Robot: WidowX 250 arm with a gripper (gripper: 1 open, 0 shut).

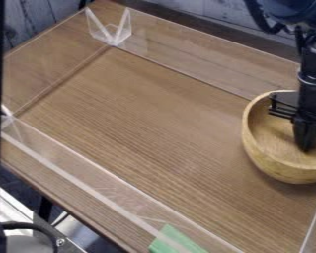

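A tan, wooden-looking bowl [264,148] sits at the right side of the tabletop, cut off slightly by the frame edge. The black gripper [304,131] reaches down from the upper right, its fingertips inside the bowl near its right part. Whether its fingers are open or shut, or hold anything, is hard to tell.
The wooden tray floor [134,128] is bare across the middle and left. Clear plastic walls border it, with a clear bracket [111,30] at the back left and a green patch [178,240] at the front edge.
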